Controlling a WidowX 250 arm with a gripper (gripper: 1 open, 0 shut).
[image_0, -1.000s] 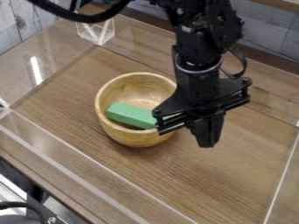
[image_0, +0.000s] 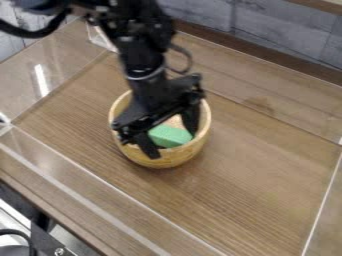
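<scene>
The black gripper (image_0: 160, 140) hangs over a round wooden bowl (image_0: 201, 150), its fingers spread open and reaching down into it. A green block (image_0: 170, 134) lies in the bowl between or just behind the fingers; whether they touch it cannot be told.
The wooden table (image_0: 267, 200) is clear to the right and in the front. Black cables (image_0: 14, 240) show at the lower left corner, and a pale object stands at the top left edge.
The gripper has moved left from beside the bowl to over it, with its fingers down around the green block's area.
</scene>
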